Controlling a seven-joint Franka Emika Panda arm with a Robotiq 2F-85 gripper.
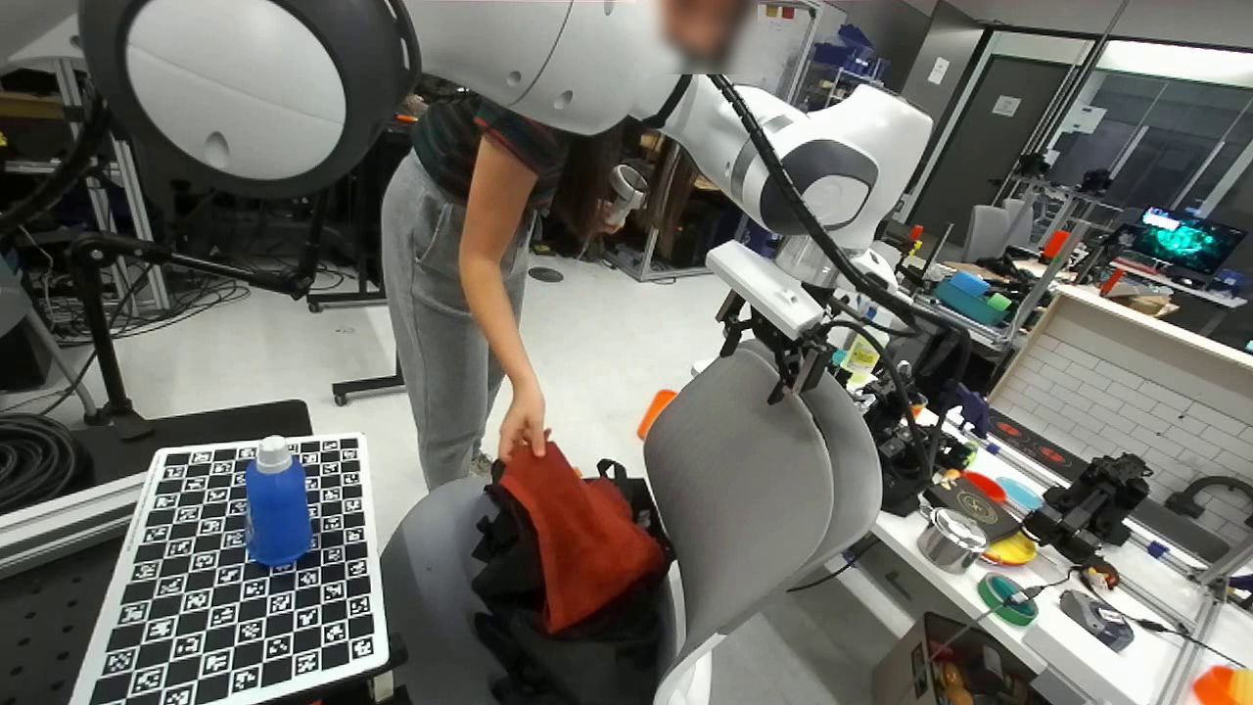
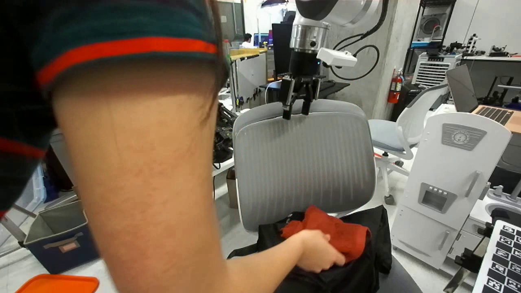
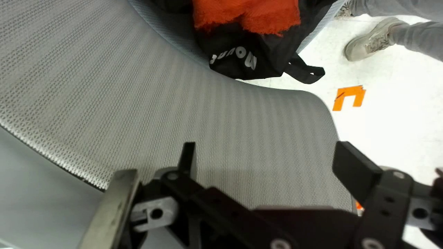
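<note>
My gripper hangs open above the top of the grey chair's backrest [image 2: 303, 161], fingers well apart and nothing between them. A red cloth [image 1: 581, 540] lies over a black bag [image 2: 378, 234] on the chair seat. A person's hand [image 1: 524, 423] is touching the cloth. From the wrist view, the cloth's frayed edge [image 3: 265, 18] and white lettering on the black fabric show at the top, well away from my fingers. A blue bottle with a white cap [image 1: 278, 505] stands upright on a checkered board [image 1: 194, 599] left of the chair.
The person's arm [image 2: 146, 161] fills much of the second exterior view. Right of the chair, a counter holds a metal pot [image 1: 951, 539] and several dishes. A white toy fridge [image 2: 447, 185] stands beyond the chair. An orange piece [image 3: 349, 96] lies on the floor.
</note>
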